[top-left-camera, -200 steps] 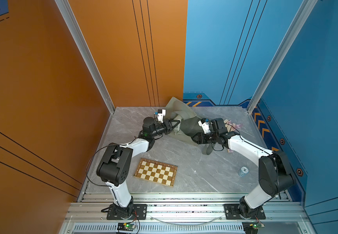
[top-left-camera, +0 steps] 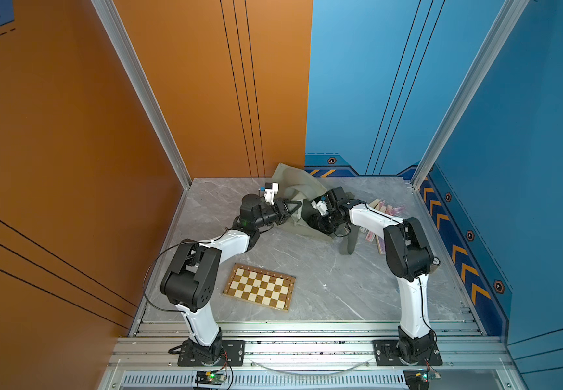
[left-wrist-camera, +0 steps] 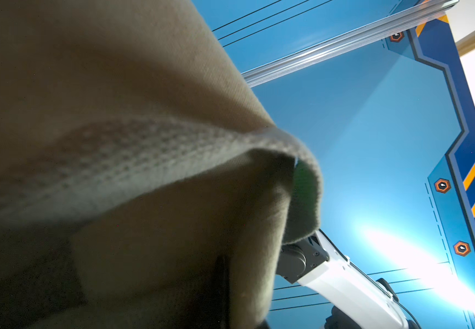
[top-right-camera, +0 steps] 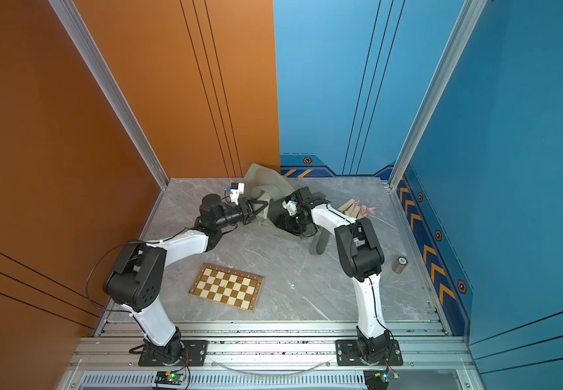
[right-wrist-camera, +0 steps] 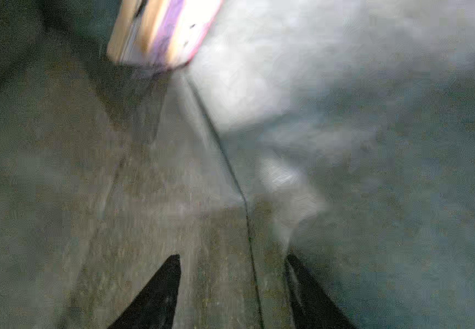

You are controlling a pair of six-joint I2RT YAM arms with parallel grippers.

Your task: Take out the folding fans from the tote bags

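The olive tote bag [top-left-camera: 286, 174] lies crumpled at the back middle, its mouth open toward the right. My left gripper [top-left-camera: 293, 206] is shut at the bag's rim, the cloth [left-wrist-camera: 111, 65] filling much of the left wrist view. My right gripper reaches into the bag, part open, with no object gripped. Deeper inside, beyond its fingertips, lies a striped folding fan [right-wrist-camera: 158, 33] with wooden, purple and pink edges, partly cut off by the top of the right wrist view.
More folded fans [top-right-camera: 352, 209] lie at the back right, behind the right arm. A chessboard [top-left-camera: 258, 286] lies at the front middle-left. A small can [top-right-camera: 399, 264] stands at the right. The table's front middle [top-left-camera: 333, 292] is clear.
My right gripper has moved left and back, down into the bag's opening, its arm swinging inward. The left arm has stayed nearly still.
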